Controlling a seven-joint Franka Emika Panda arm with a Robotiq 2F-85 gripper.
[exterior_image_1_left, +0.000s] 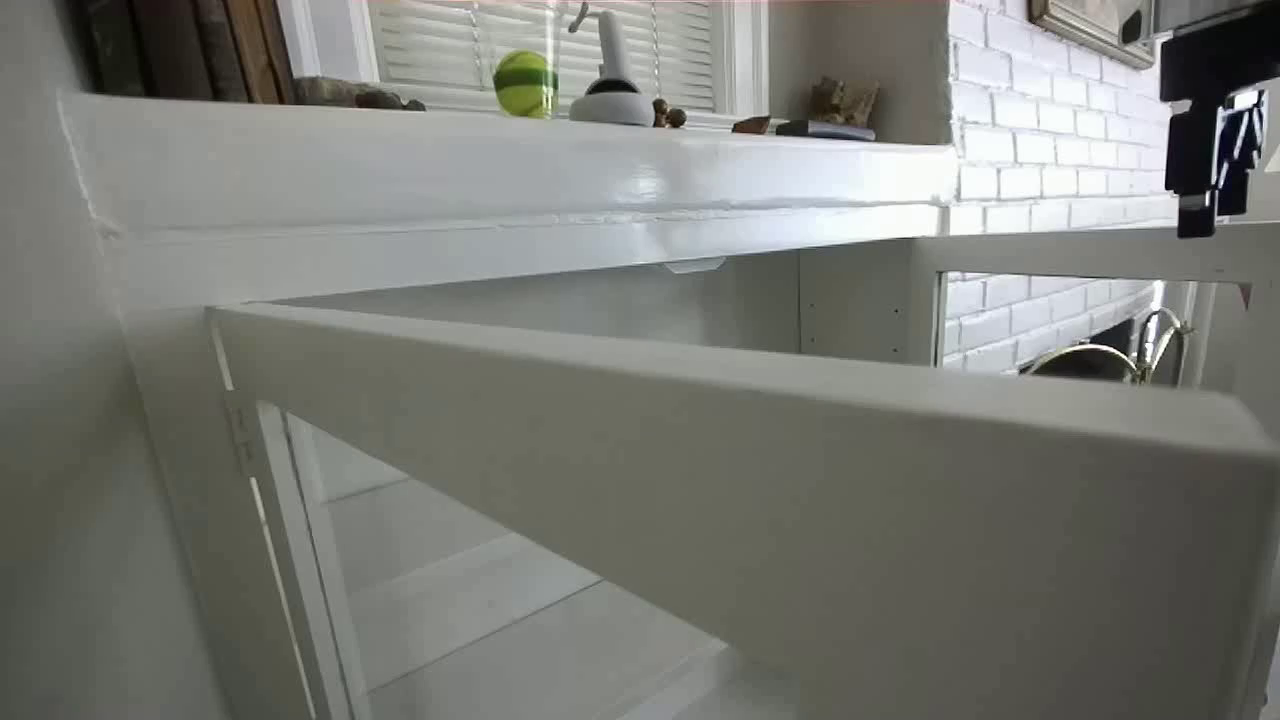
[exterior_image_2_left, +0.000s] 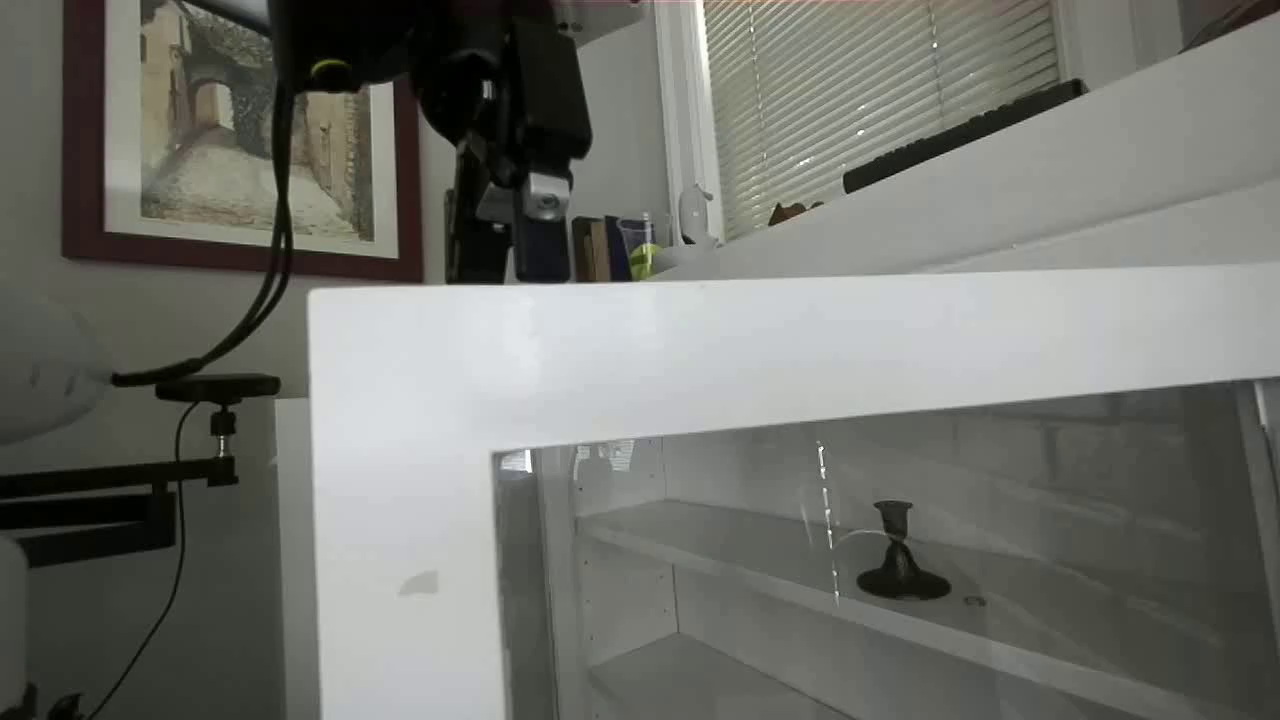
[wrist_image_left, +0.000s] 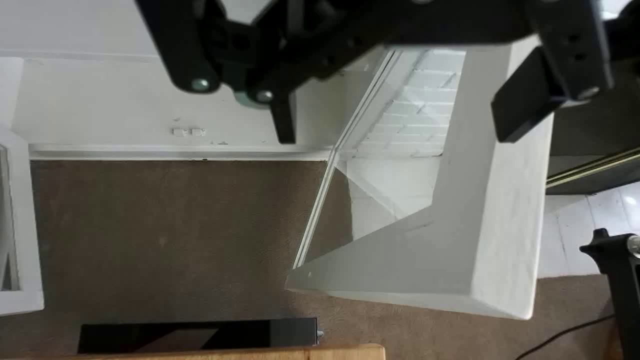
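My gripper is open, with its two dark fingers wide apart and nothing gripped between them. In the wrist view, a white glass-paned cabinet door stands swung out below, its top edge running beneath the right finger. From exterior view 2 the gripper appears above the top rail of the door; contact cannot be told. Exterior view 1 shows the gripper at the upper right, over the far door, while another open door fills the foreground.
Above the cabinet, a white ledge carries a green ball and other small objects. Inside, a dark candlestick stands on a shelf. A camera arm is at the left. Brown carpet lies open between the doors.
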